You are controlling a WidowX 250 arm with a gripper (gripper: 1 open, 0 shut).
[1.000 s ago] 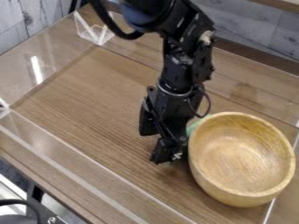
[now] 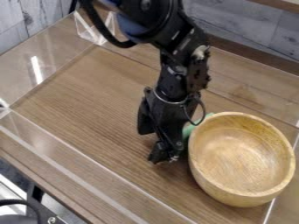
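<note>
My black gripper (image 2: 166, 142) is low over the wooden table, just left of a wooden bowl (image 2: 240, 157), with its fingers open. A pale green object (image 2: 198, 122) shows partly behind the bowl's upper left rim, beside the gripper; most of it is hidden by the bowl and the gripper. The bowl looks empty from this view.
The wooden table (image 2: 82, 122) is clear on the left and at the back. Grey plank walls stand along the back. A black cable lies at the lower left corner, beyond the table's edge.
The arm and gripper have shifted only slightly; the bowl and green object look much the same.
</note>
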